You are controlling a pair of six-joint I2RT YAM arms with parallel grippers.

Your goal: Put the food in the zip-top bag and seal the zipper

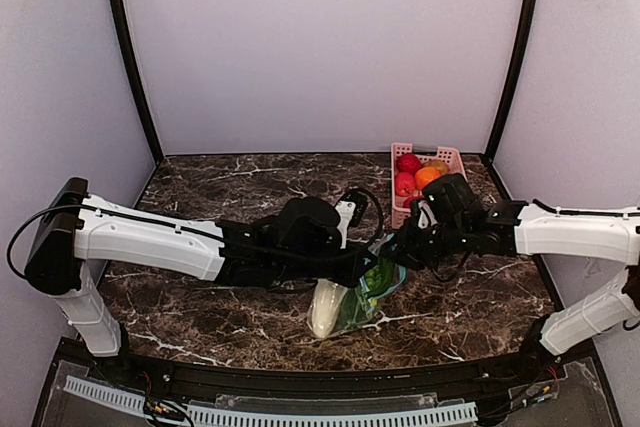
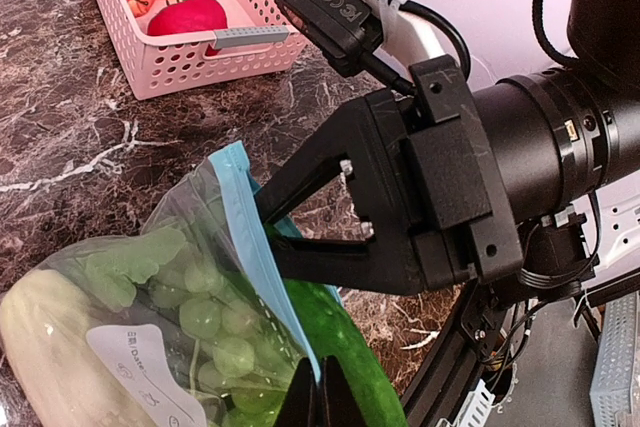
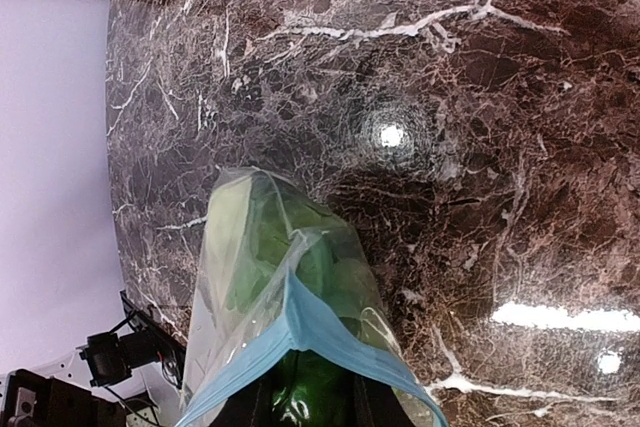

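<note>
The clear zip bag (image 1: 340,302) with a blue zipper strip (image 2: 245,232) holds a pale long vegetable (image 2: 40,327) and green grapes (image 2: 200,312). My left gripper is shut on the bag's zipper edge. My right gripper (image 1: 395,252) is at the bag's mouth, shut on a long green vegetable, which is partly inside the bag behind the blue strip in the left wrist view.
A pink basket (image 2: 120,47) with red and orange produce stands at the back right of the marble table. The table's left and back are otherwise clear.
</note>
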